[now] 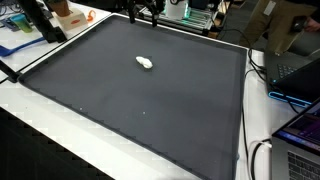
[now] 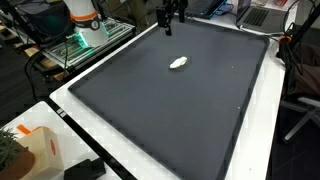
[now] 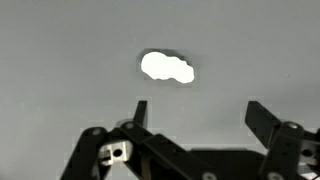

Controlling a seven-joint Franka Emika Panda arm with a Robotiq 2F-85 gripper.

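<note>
A small white lumpy object (image 1: pixel 144 62) lies by itself on the dark grey board (image 1: pixel 150 105). In the wrist view this white object (image 3: pixel 167 67) sits ahead of the fingertips and slightly left of the middle between them. My gripper is open, its two black fingers wide apart with only bare board showing between them. Exterior view 2 has the gripper (image 2: pixel 178 20) above the far part of the board, beyond the white object (image 2: pixel 178 62) and not touching it.
Laptops (image 1: pixel 294 110) stand along the right side in exterior view 1. Cables (image 1: pixel 256 70) run past the board's right edge. A wooden block and other items (image 2: pixel 40 150) occupy the near left corner in exterior view 2. Most of the board is bare.
</note>
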